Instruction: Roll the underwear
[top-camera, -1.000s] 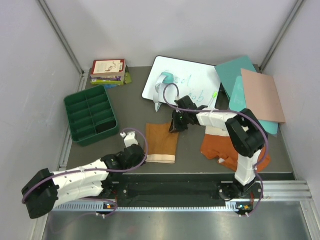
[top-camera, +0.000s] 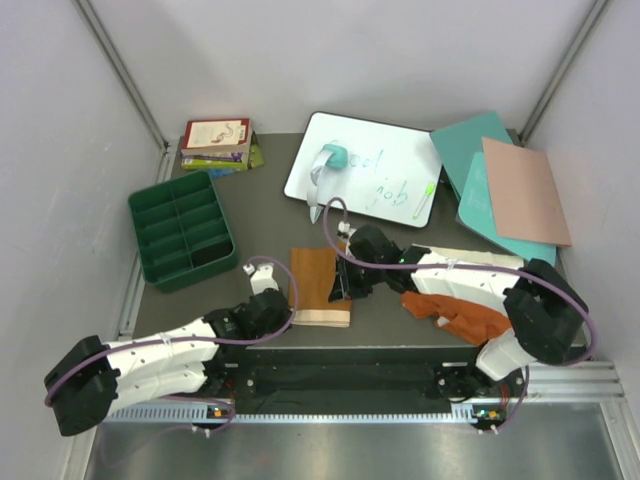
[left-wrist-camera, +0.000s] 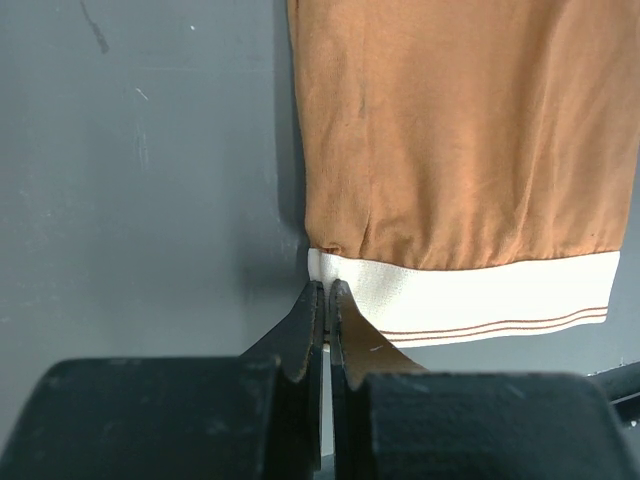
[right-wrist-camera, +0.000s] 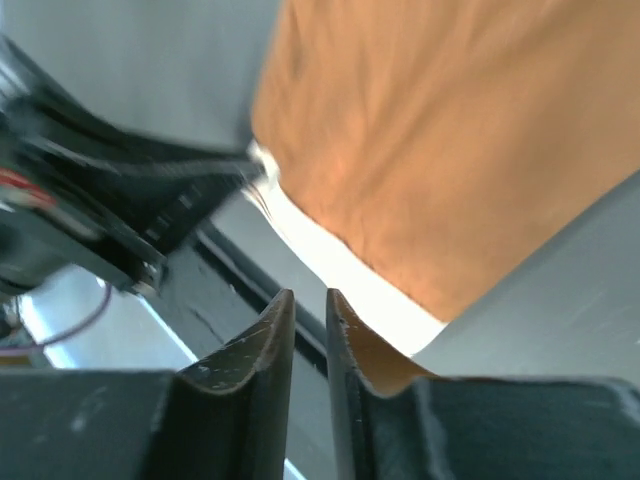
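The brown underwear (top-camera: 315, 272) lies folded into a narrow rectangle at the table's middle, its white waistband (left-wrist-camera: 500, 298) toward the front edge. My left gripper is shut on the left end of that waistband, as the left wrist view shows. Over the right side of the cloth, near the waistband's right end, hangs my right gripper. A gap shows between its fingers, with no cloth gripped there. In the top view the right gripper hides part of the cloth's right edge.
A green compartment box (top-camera: 182, 230) stands at left, books (top-camera: 217, 140) behind it. Toward the back lies a whiteboard (top-camera: 385, 160) with a grey-and-teal item on it. Orange-red cloth (top-camera: 465, 315) and several folders (top-camera: 510, 190) occupy the right.
My right gripper has come from the cloth's far right corner toward the front, near the waistband. The left arm has stayed put on the waistband's left end.
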